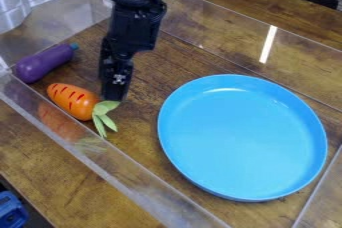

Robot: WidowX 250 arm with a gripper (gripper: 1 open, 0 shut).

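Note:
My black gripper (115,85) reaches down from the top centre, its fingers low over the wooden board just above and right of a toy carrot (72,99). Whether the fingers are open or shut is hard to make out. The orange carrot lies with its green leaves toward the lower right. A purple eggplant (42,64) lies to the upper left of the carrot. A large blue plate (242,137) fills the lower right.
Bare wood (201,42) spreads behind the plate and right of the arm. Clear walls run along the left and front edges. A small blue object (8,212) sits at the bottom left corner.

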